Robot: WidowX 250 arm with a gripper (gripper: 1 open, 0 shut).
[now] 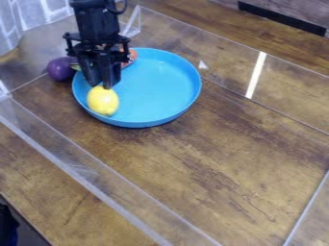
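A yellow oval object (103,102) lies in the front left of a round blue bowl (162,94). The dark gripper (100,73) hangs over the bowl's left side, just behind the yellow object, its fingers pointing down. Whether it is open or shut, and whether it touches the object, is hard to make out.
A purple object (60,69) sits just left of the bowl. A reddish item (127,56) is partly hidden behind the arm. The wooden table (232,163) is bare to the right and front, inside clear side walls.
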